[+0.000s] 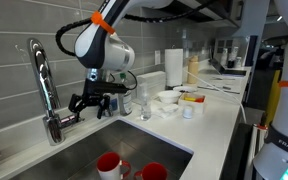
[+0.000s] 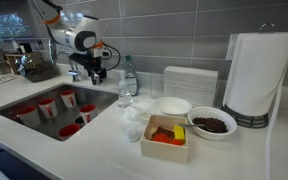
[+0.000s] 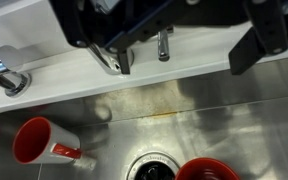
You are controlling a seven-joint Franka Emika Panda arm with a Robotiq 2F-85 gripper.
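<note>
Over the back edge of the sink (image 1: pixel 69 160), near the faucet (image 1: pixel 44 85), my gripper (image 1: pixel 91 107) hangs open. The wrist view has the gripper with its dark fingers wide apart and nothing held between them. Below it, a red and white mug (image 3: pixel 46 140) stands upright at left. Another mug with a red inside (image 3: pixel 206 170) is at the lower edge, partly cut off. Exterior view 2 has several red and white mugs in the sink, among them one (image 2: pixel 49 107) in the middle and one (image 2: pixel 88 112) at the right.
A clear bottle (image 2: pixel 131 83) stands behind the sink, right of the gripper. On the counter are a food box (image 2: pixel 164 139), white plates (image 2: pixel 171 106), a bowl of dark food (image 2: pixel 214 123) and a paper towel roll (image 2: pixel 260 75). The front counter is clear.
</note>
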